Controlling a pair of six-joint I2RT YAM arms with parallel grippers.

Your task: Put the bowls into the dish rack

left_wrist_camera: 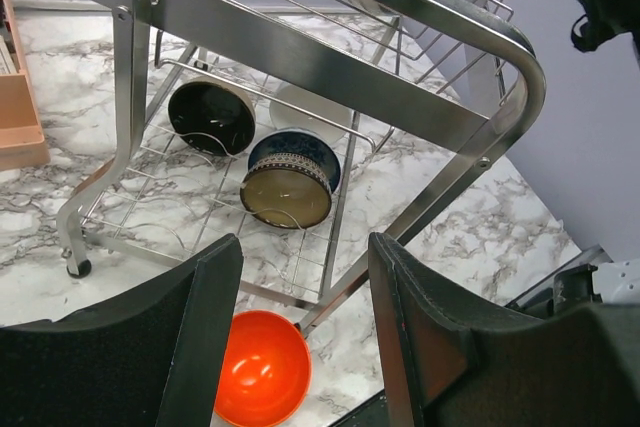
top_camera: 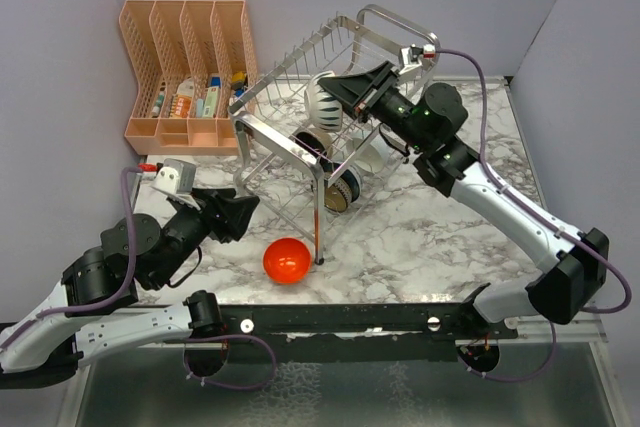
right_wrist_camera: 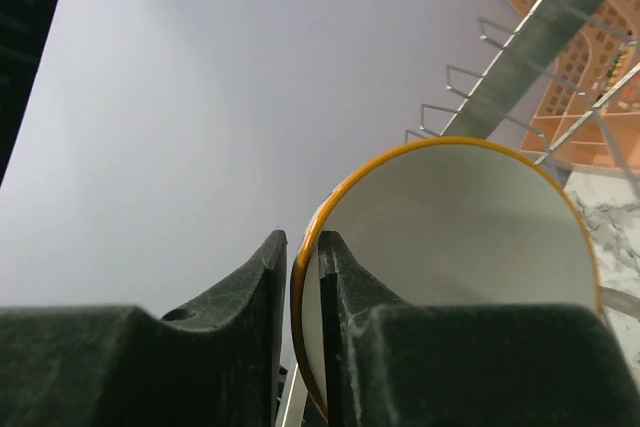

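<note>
A white bowl with dark stripes (top_camera: 322,104) is tipped on the upper tier of the metal dish rack (top_camera: 275,145). My right gripper (top_camera: 348,94) is at its orange rim (right_wrist_camera: 400,152), one finger either side in the right wrist view; how tightly they grip is unclear. My left gripper stands open and empty, low left in front of the rack. A red bowl (left_wrist_camera: 262,367) lies on the table before the rack. Dark bowls (left_wrist_camera: 212,115), a blue patterned bowl (left_wrist_camera: 290,187) and a pale bowl sit on the lower tier.
An orange compartment tray (top_camera: 140,57) with small items stands at the back left. The marble table (top_camera: 440,247) is clear to the right of the rack. Grey walls close in the back and sides.
</note>
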